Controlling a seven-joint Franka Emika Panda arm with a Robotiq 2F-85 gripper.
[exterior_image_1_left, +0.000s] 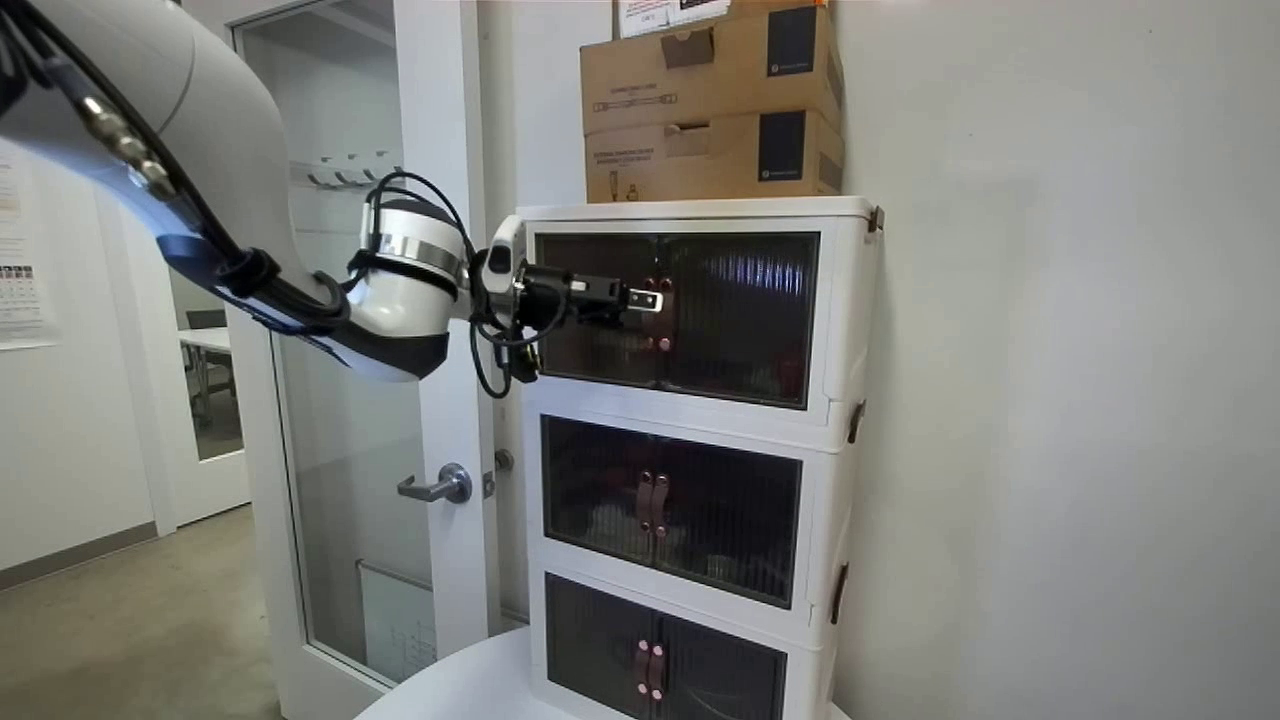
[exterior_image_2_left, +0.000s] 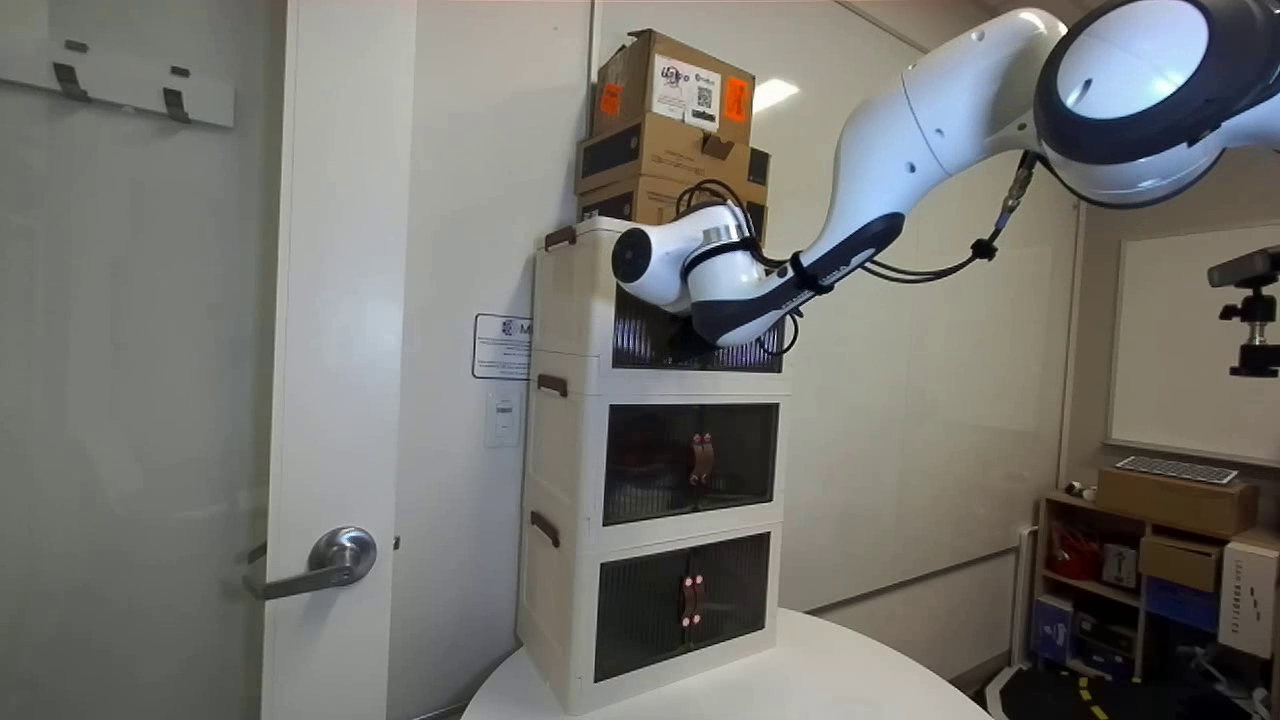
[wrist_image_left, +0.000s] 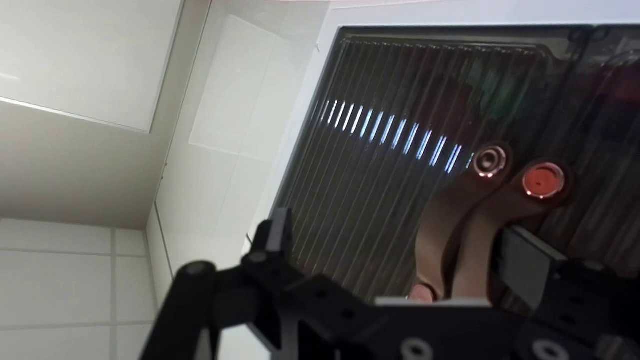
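Observation:
My gripper is open in front of the top cabinet's dark ribbed doors (wrist_image_left: 354, 174), its fingers wide apart. Two brown strap handles sit side by side between them in the wrist view: one strap (wrist_image_left: 433, 231) on the left, the other strap (wrist_image_left: 474, 252) closer to the right finger pad (wrist_image_left: 528, 264). That pad lies right beside the strap; whether they touch I cannot tell. In exterior view 1 the fingertips (exterior_image_1_left: 645, 300) overlap the top handles (exterior_image_1_left: 666, 318). Both top doors look closed. The arm hides the gripper in exterior view 2.
Below are two more closed cabinet sections, the middle one with handles (exterior_image_1_left: 653, 504), standing on a round white table (exterior_image_2_left: 828, 672). Cardboard boxes (exterior_image_1_left: 708, 90) rest on top. A glass door with a lever handle (exterior_image_1_left: 438, 484) stands left; a bare wall is on the right.

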